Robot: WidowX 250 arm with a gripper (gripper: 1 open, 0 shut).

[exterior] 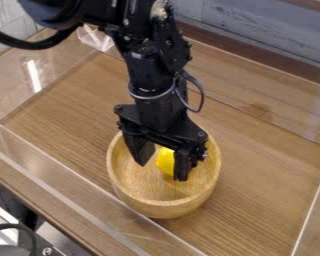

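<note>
A round tan wooden bowl (160, 202) sits in the lower middle of the view, with a yellow object (164, 165) inside it. My black gripper (159, 157) is down in the bowl, open, one finger on each side of the yellow object, whose upper part is partly hidden by the gripper. Whether the fingers touch it I cannot tell.
The wooden table (263, 140) has clear room to the left and right of the bowl. Pale edges run along its sides and back. A black cable (13, 228) lies at the lower left.
</note>
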